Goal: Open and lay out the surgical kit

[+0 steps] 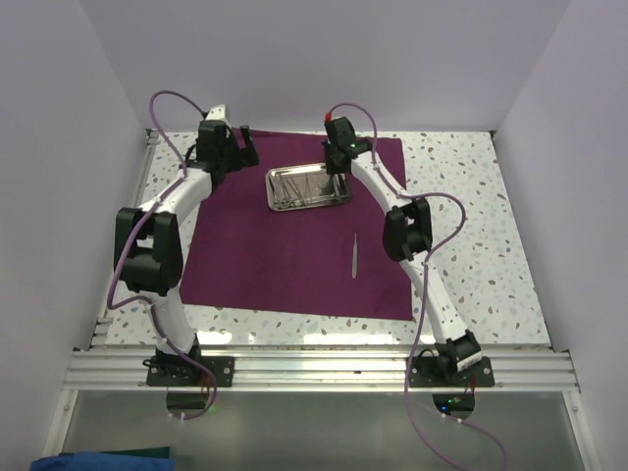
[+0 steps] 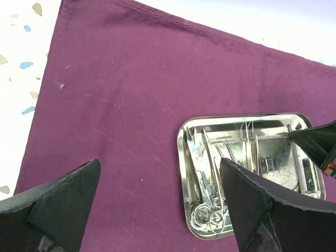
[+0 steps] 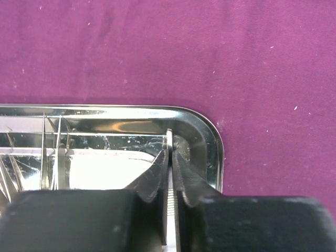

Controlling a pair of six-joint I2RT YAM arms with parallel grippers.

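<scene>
A steel tray point(image 1: 294, 204) of surgical instruments lies on the purple cloth point(image 1: 265, 265); scissors point(image 2: 202, 210) and tweezers-like tools point(image 3: 44, 157) are inside. A slim silver instrument point(image 1: 354, 255) lies alone on the cloth below the tray. My right gripper is down at the tray's right end, its tips closed at an upright slim instrument point(image 3: 169, 136) along that end; whether they grip it is unclear. My left gripper point(image 1: 242, 147) hangs open above the cloth, left of and behind the tray, with nothing between its fingers.
The speckled white table point(image 1: 471, 235) shows around the cloth. The cloth's middle and lower left are clear. Grey walls stand at the back and sides.
</scene>
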